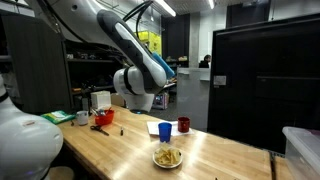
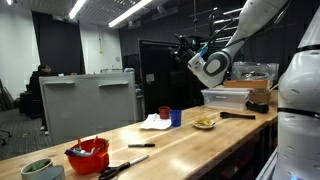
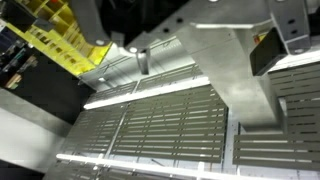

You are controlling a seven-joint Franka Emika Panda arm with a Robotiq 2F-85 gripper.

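My gripper (image 2: 184, 46) is raised high above the table, well clear of everything on it, at the end of the white arm. Against the dark background it is too small to read. Dark, blurred gripper parts (image 3: 135, 40) fill the top of the wrist view, and whether the fingers stand open or shut does not show. Below are a blue cup (image 1: 165, 131), a red mug (image 1: 183, 125) and a white plate (image 1: 167, 163) with yellowish pieces on it. A red container (image 2: 88, 156) holds several items at the table's other end.
A black-handled tool (image 2: 122, 168) and a small dark object (image 2: 142, 145) lie near the red container. White paper (image 2: 156, 122) lies by the mugs. A clear bin (image 2: 228, 97) stands beyond the plate. Mid-table is largely bare.
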